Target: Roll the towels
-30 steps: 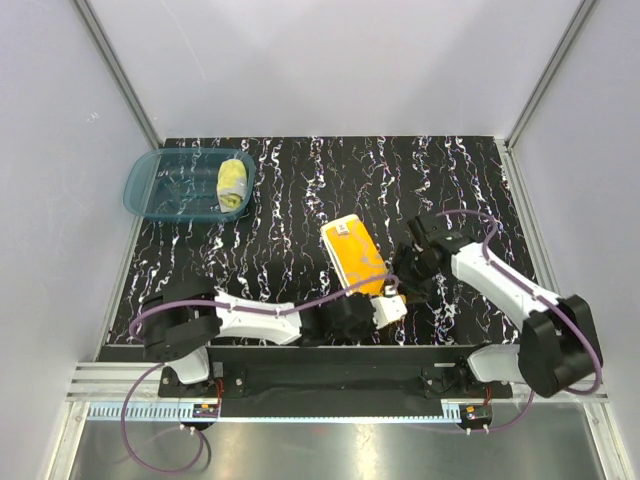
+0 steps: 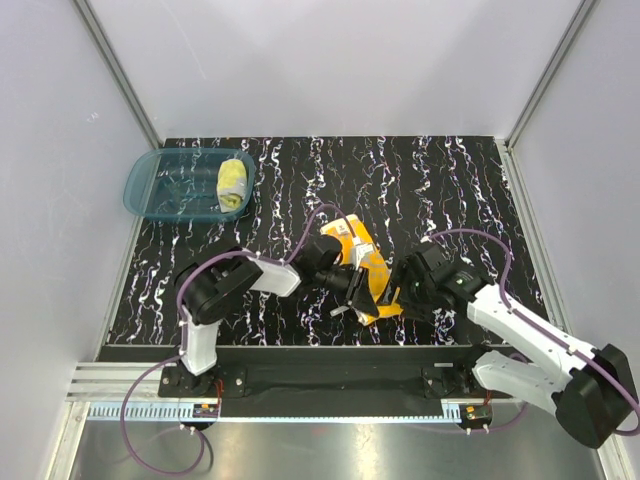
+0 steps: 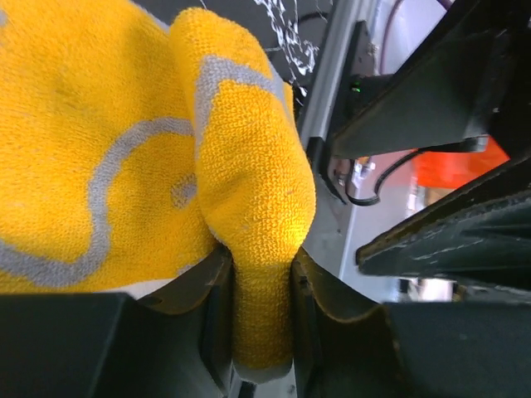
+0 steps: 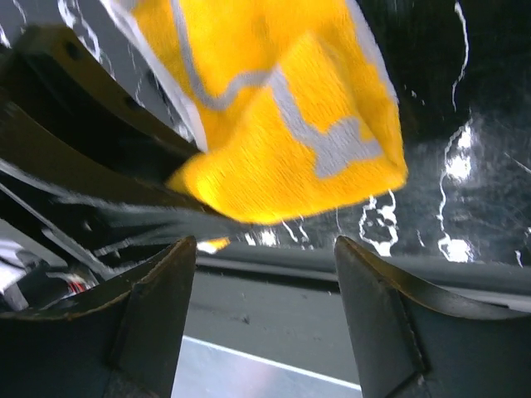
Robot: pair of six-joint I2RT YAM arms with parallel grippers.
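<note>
A yellow towel [image 2: 376,270] with grey markings lies partly flat near the table's front, its near end bunched up. In the left wrist view a raised fold of the towel [image 3: 253,191] stands pinched between the fingers of my left gripper, which is shut on it. My right gripper is apart at its fingertips, just in front of the towel's near edge [image 4: 332,178], with nothing between its fingers. In the right wrist view the left gripper's dark fingers reach in from the left and touch the fold.
A teal plastic bin [image 2: 170,210] at the back left holds a rolled yellow-and-grey towel [image 2: 232,185]. The table's front edge and a metal rail [image 2: 330,352] are close to both grippers. Bare black marbled table [image 2: 370,170] lies behind the towel.
My left arm has swung up and back from the front edge, and its gripper is now over the towel's near part. The right arm has shifted toward the front, its gripper still beside the towel.
</note>
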